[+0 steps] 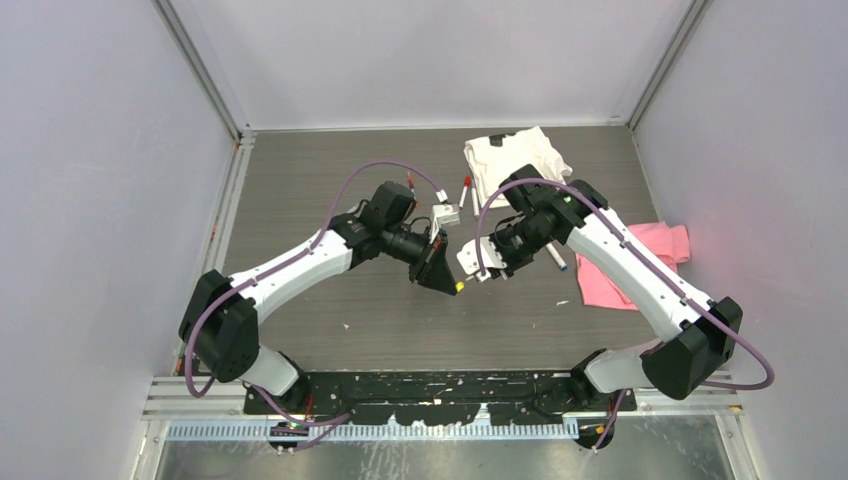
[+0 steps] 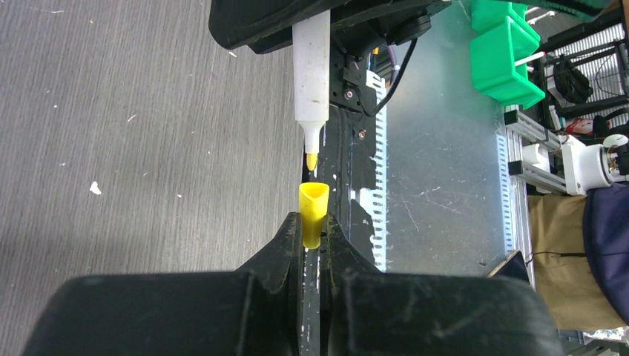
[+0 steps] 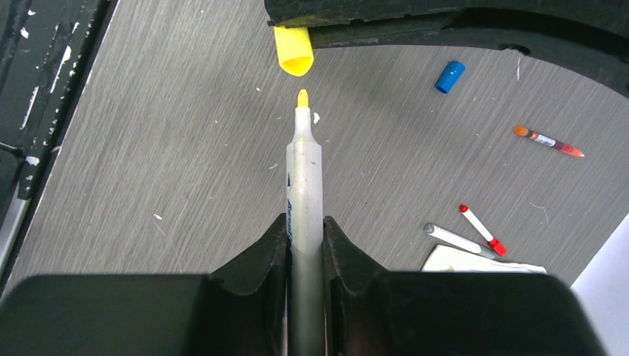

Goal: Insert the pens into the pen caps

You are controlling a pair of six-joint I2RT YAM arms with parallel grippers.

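Observation:
A yellow cap (image 2: 313, 211) is pinched in my left gripper, its open mouth turned toward the pen. My right gripper is shut on a white pen (image 3: 305, 178) with a yellow tip, the tip pointing at the cap. In both wrist views a small gap separates tip and mouth, roughly in line; the tip is outside the cap. On the table lie a blue cap (image 3: 449, 77), an orange-red pen (image 3: 549, 141), a red-and-white pen (image 3: 483, 230) and a white pen with a grey end (image 3: 460, 241).
A white cloth (image 1: 520, 160) lies at the back of the table, and a pink cloth (image 1: 635, 265) at the right. A blue-ended marker (image 1: 557, 257) rests beside the right arm. The front middle of the table is clear apart from small scraps.

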